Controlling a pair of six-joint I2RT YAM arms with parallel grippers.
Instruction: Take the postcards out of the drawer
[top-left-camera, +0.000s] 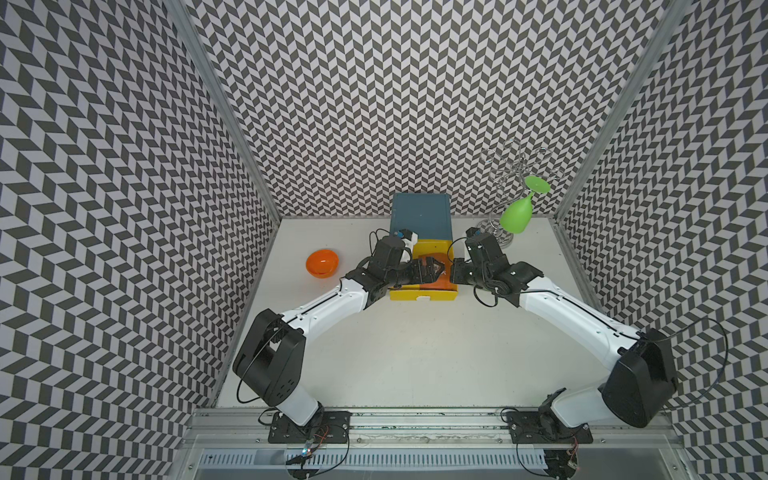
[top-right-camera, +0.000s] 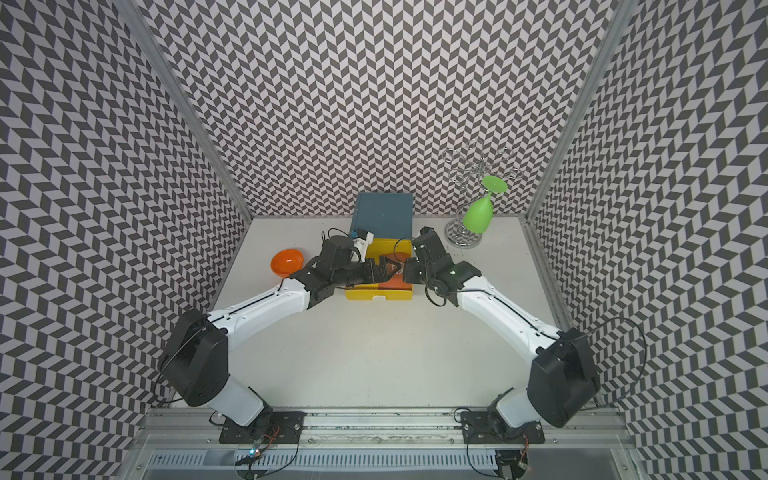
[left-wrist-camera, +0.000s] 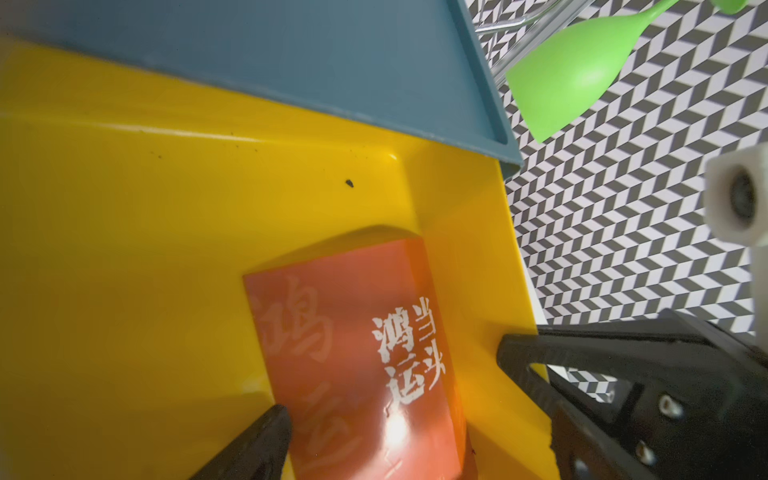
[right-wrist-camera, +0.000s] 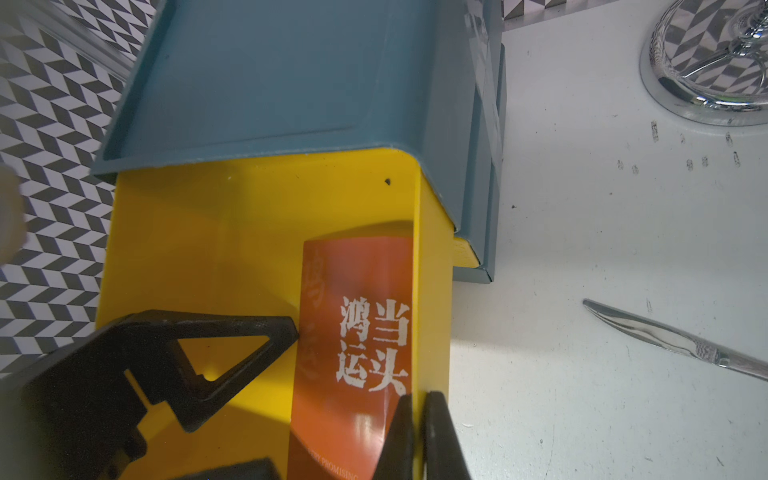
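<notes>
Orange-red postcards (left-wrist-camera: 344, 320) with white characters lie stacked against the right wall of the pulled-out yellow drawer (right-wrist-camera: 184, 216). My left gripper reaches over the drawer from the left, its fingers (left-wrist-camera: 260, 452) apart on either side of the stack in the left wrist view. Whether they touch the cards is unclear. On the drawer's right side, the closed fingers of my right gripper straddle the thin yellow wall. From the top views, both arms cover much of the drawer.
The blue-grey cabinet (top-left-camera: 420, 212) stands behind the drawer. An orange bowl (top-left-camera: 322, 262) is at left; at right stand a metal rack (top-right-camera: 462, 233) and a green goblet (top-left-camera: 517, 214). A knife (right-wrist-camera: 672, 340) lies right of the drawer. The front tabletop is free.
</notes>
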